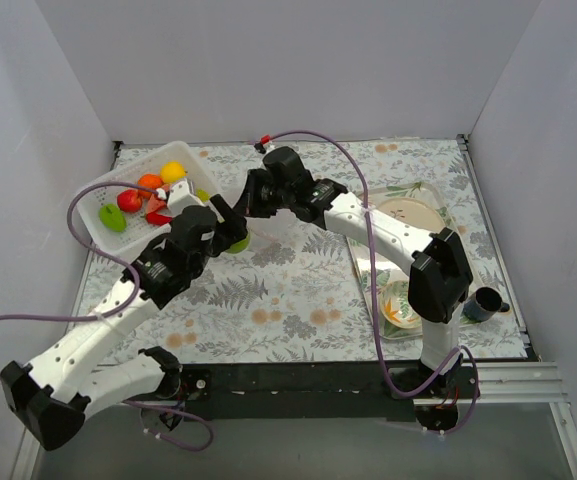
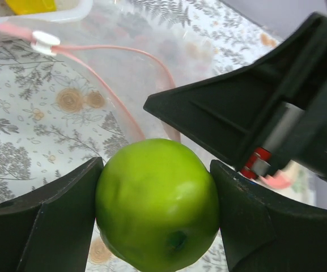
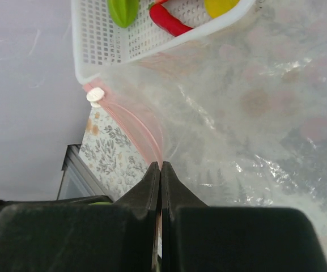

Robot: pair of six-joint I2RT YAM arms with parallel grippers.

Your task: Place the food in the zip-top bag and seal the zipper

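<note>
A round green fruit (image 2: 157, 204) sits between the fingers of my left gripper (image 1: 234, 228), both pads against its sides. In the left wrist view it is in front of the clear bag's pink-edged mouth, seemingly outside it. My right gripper is shut on the pink rim of the clear zip bag (image 3: 237, 124). The white slider (image 3: 95, 94) is at the far end of that rim, beside the basket. From above, the bag (image 1: 280, 228) is faint and partly covered by the arms. The rim stands parted near the slider in the left wrist view.
A white basket (image 1: 96, 225) at the back left holds a yellow fruit (image 1: 173, 171), a red one (image 1: 129, 200), a green starfruit (image 1: 112, 217) and more. A tray with plates (image 1: 413, 212) and a dark mug (image 1: 483, 304) are on the right. The front middle of the table is clear.
</note>
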